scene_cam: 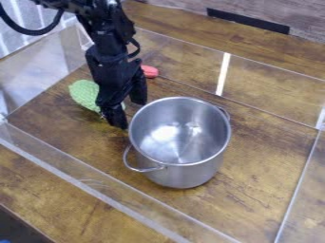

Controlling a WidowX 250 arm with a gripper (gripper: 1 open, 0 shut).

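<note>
A black gripper (127,102) reaches down from the upper left, its fingers low, just left of and behind a large steel pot (181,144). A green object (84,93) lies behind the gripper on its left, partly hidden. A small red object (148,71) shows behind the arm. Whether anything is between the fingers is hard to tell.
The wooden floor of the work area (260,161) is bare to the right of the pot and in the front left. Clear plastic walls or edges border it.
</note>
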